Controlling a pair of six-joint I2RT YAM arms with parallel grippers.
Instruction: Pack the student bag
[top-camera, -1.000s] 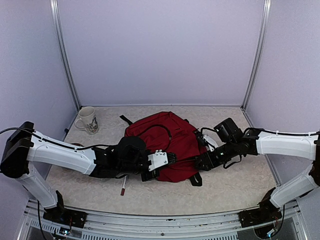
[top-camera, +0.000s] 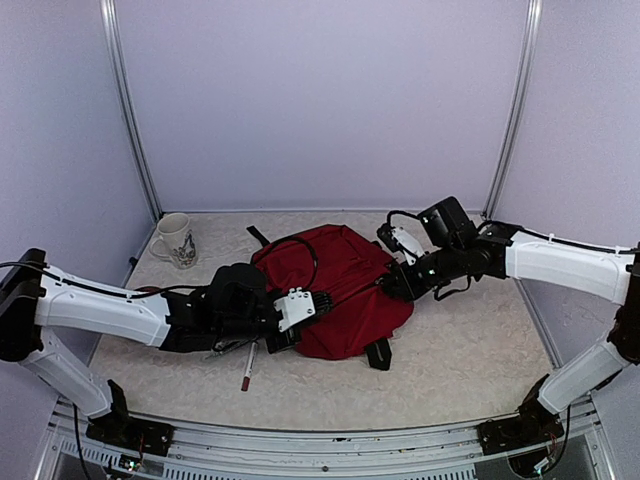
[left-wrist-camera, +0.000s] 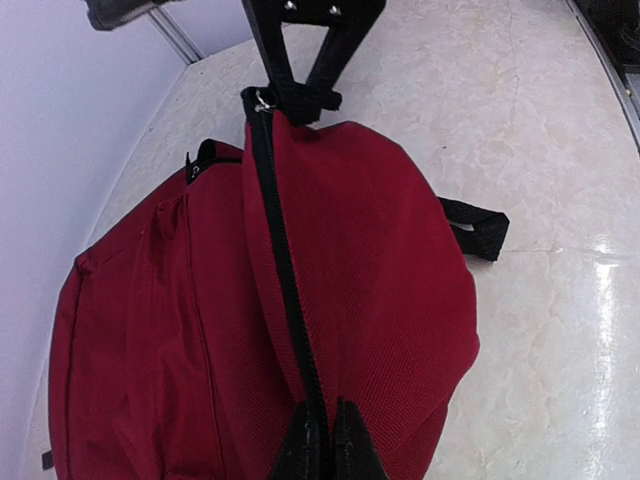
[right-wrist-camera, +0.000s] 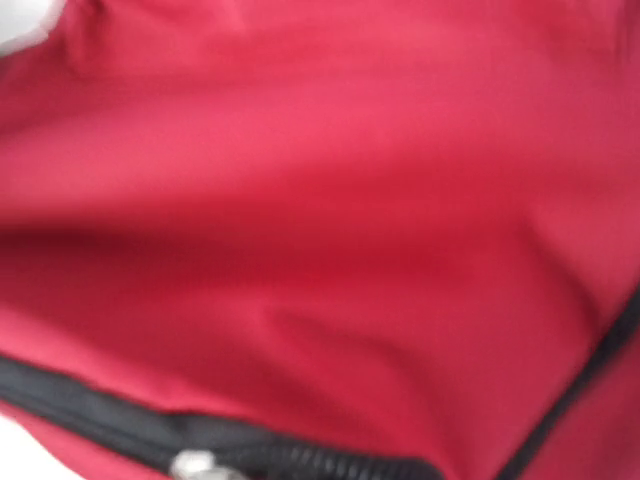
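Note:
A red bag (top-camera: 340, 325) lies in the middle of the table, its black zipper stretched between my two grippers. My left gripper (top-camera: 310, 315) is at the bag's left front; in the left wrist view its fingers (left-wrist-camera: 355, 440) are shut on the zipper band (left-wrist-camera: 282, 260). My right gripper (top-camera: 390, 280) is at the zipper's other end, by the metal pull (left-wrist-camera: 262, 98); whether it holds the pull is hidden. The right wrist view shows only blurred red fabric (right-wrist-camera: 330, 170) and a zipper (right-wrist-camera: 100, 410) with its slider.
A white mug (top-camera: 175, 240) stands at the back left. A pen-like stick (top-camera: 248, 370) lies in front of the bag's left side. The table's right front (top-camera: 470, 370) is clear; walls bound the back and sides.
My right gripper has moved up and back along the bag. My left gripper has shifted slightly left, and the zipper line between them now slopes more.

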